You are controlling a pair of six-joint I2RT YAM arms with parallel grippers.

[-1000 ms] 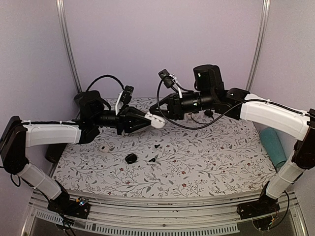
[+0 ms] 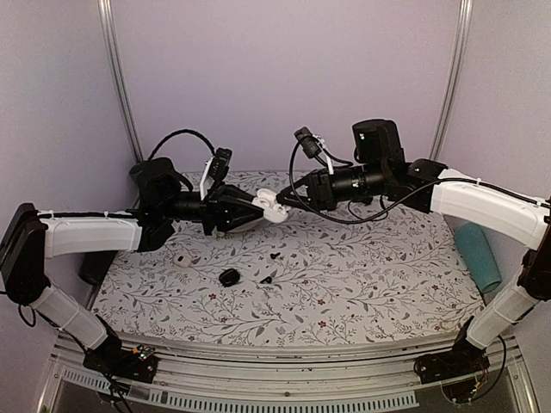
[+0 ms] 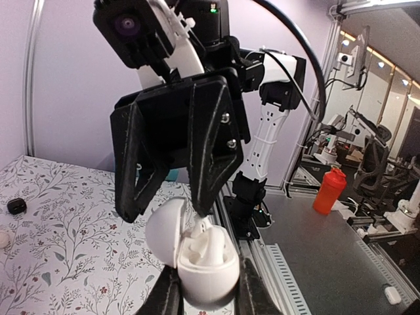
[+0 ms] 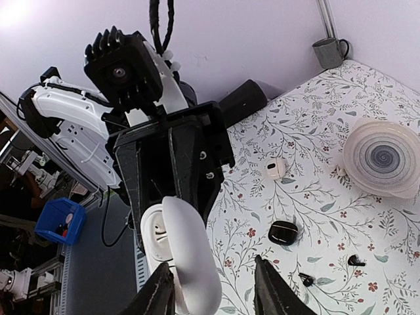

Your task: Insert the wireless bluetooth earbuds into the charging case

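Note:
The white charging case (image 3: 207, 275) is held with its lid raised in my left gripper (image 2: 258, 208), which is shut on it, at mid height above the table. In the left wrist view a white piece sits in the case, likely an earbud, just below the tips of my right gripper. The right gripper's fingers are apart, beside the case; whether anything is between them is unclear. In the right wrist view the case's inside shows partly behind its lid.
On the patterned table (image 2: 362, 284) lie a black box (image 4: 283, 232), a small white box (image 4: 275, 168), small dark pieces and a round translucent container (image 4: 380, 157). A grey mug (image 4: 328, 52) stands at the edge.
My right gripper is slightly lower and farther right than a second ago, farther from the case. My left gripper holding the case has barely moved.

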